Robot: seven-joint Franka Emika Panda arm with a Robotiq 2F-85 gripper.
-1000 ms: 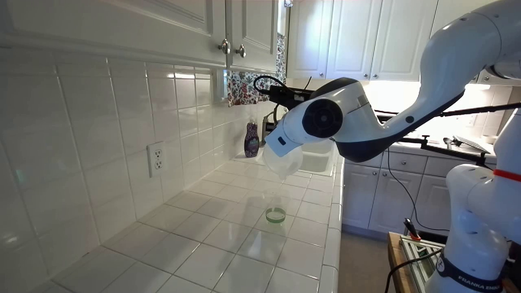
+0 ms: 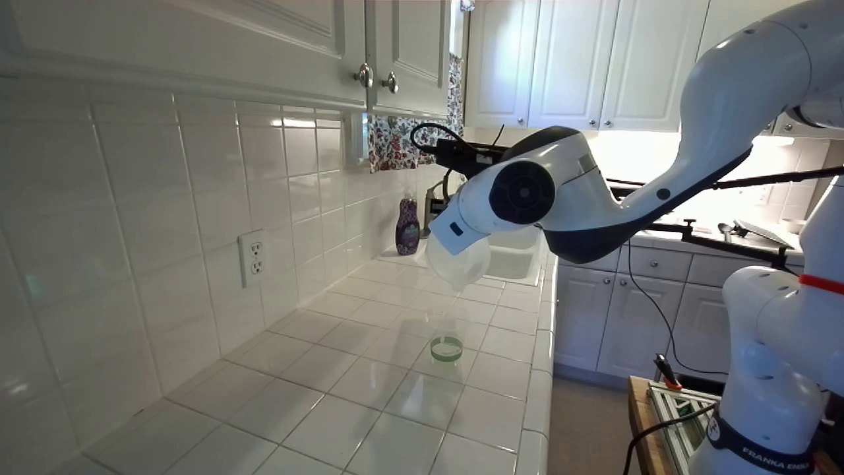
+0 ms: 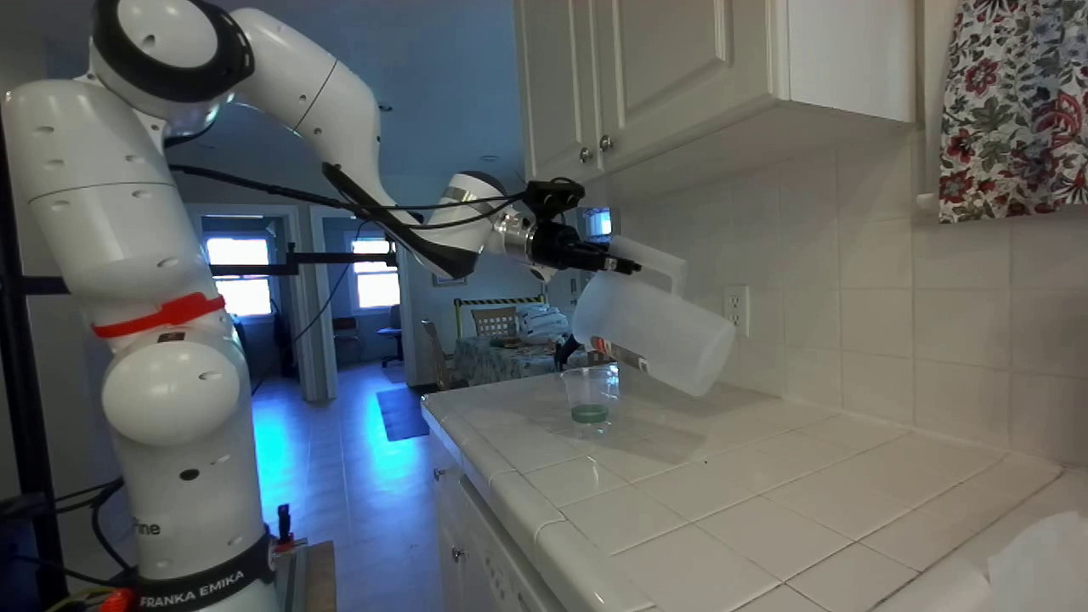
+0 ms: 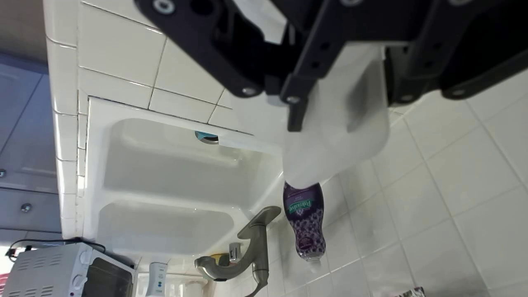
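A translucent white pitcher [image 3: 658,326] is held in the air, tilted steeply, with its mouth end toward a clear cup [image 3: 594,388]. My gripper [image 3: 634,267] is shut on the pitcher near its handle. The exact contact is blurred in the wrist view, where the pitcher's pale wall [image 4: 336,133] shows around the fingers [image 4: 297,116]. Upright on the counter, the cup has a green band [image 2: 447,349] low down; whether that is liquid or part of the cup, I cannot tell. In exterior view 1 the arm partly hides the pitcher [image 2: 461,266].
The tiled counter [image 2: 332,411] is clear around the cup. A purple soap bottle [image 4: 304,218] stands by the white sink [image 4: 173,158] and faucet [image 4: 255,247]. Cabinets [image 3: 704,61] overhang the counter, and a tiled wall with an outlet [image 2: 253,258] runs behind it.
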